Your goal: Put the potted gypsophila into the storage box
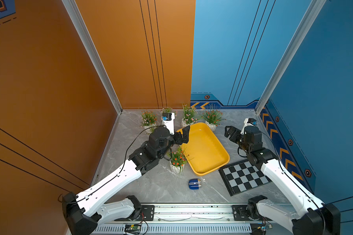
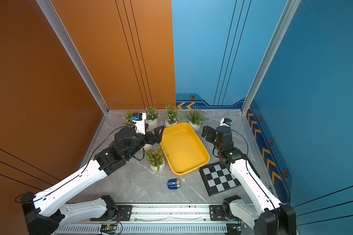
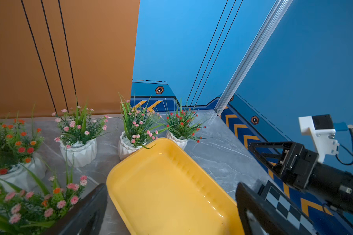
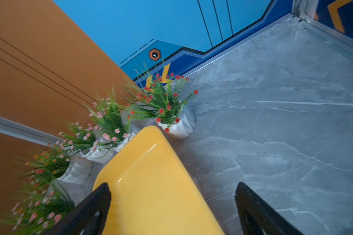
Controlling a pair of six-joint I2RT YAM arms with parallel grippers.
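Note:
An empty yellow storage box (image 1: 204,148) (image 2: 184,148) (image 3: 164,184) (image 4: 153,184) lies mid-table. Several white pots of flowers stand behind and left of it, among them a red-flowered one (image 3: 178,141) (image 4: 176,125) at back right, pink-flowered ones (image 3: 78,152) (image 4: 113,133) and a mixed orange-pink one (image 3: 15,176). Another (image 1: 176,166) (image 2: 156,166) stands front left of the box. My left gripper is open and empty above the box's left side. My right gripper hangs open and empty just right of the box.
A chessboard (image 1: 245,178) lies front right of the box. A small blue object (image 1: 194,184) sits in front. Orange and blue walls enclose the table. Bare table shows at back right (image 4: 278,117).

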